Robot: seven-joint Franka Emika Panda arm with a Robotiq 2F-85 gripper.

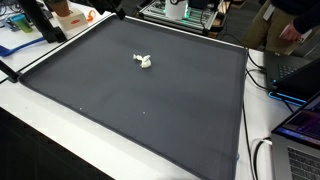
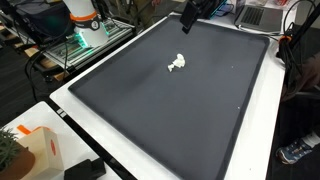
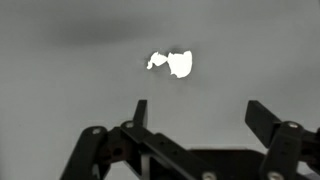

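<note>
A small crumpled white thing [image 1: 144, 60] lies on the dark grey board [image 1: 150, 105], towards its back in exterior view 1; what it is made of I cannot tell. In exterior view 2 the same white thing [image 2: 177, 62] is nearer the board's far edge. From the wrist, the white thing [image 3: 178, 64] appears ahead of my gripper, whose black fingers stand wide apart. Nothing is between them. My gripper is open and above the board, apart from the white thing. Only a dark bit of the gripper reaches into the top of exterior view 1.
Most of the board is bare. Laptops [image 1: 295, 158] and cables stand along the right side in exterior view 1. A potted plant [image 2: 14, 155] and a black block [image 2: 84, 170] are at the near left of exterior view 2.
</note>
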